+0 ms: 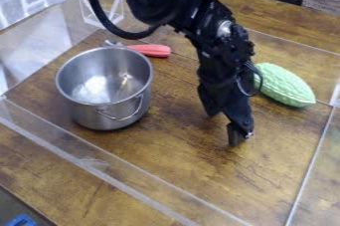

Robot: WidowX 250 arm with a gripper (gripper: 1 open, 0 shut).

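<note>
My black gripper is low over the wooden table, right of centre, open, its tips down at or close to the surface; whether anything lies between them is too dark to tell. To its left stands a steel pot with a wire handle. A pale green bitter melon lies behind and to the right of the gripper, partly behind the arm.
A red-handled utensil lies at the back left, behind the pot. Clear edging runs along the table's left side. The front and right front of the table are free. A blue object shows at the bottom left corner.
</note>
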